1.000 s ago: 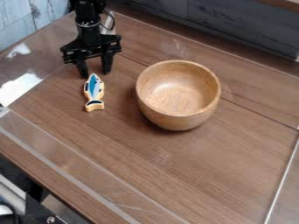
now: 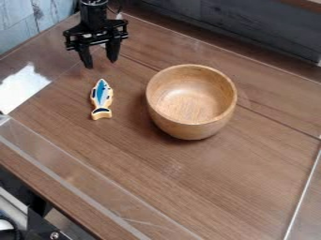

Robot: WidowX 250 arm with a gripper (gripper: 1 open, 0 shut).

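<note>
My black gripper [image 2: 99, 58] hangs at the upper left of the view, open, with nothing between its fingers. Below it on the wooden table lies a small fish-shaped toy [image 2: 101, 98], cream with blue markings, lengthwise toward the front. A round wooden bowl [image 2: 191, 117] stands to the right of the fish, empty.
The table [image 2: 226, 178] is bare across its front and right. A wall and ledge edge it at the back, and the left front edge drops off to dark clutter below. A pale shiny patch shows at the left.
My gripper has shifted slightly away from the fish since about a second ago. The fish and bowl have not visibly moved.
</note>
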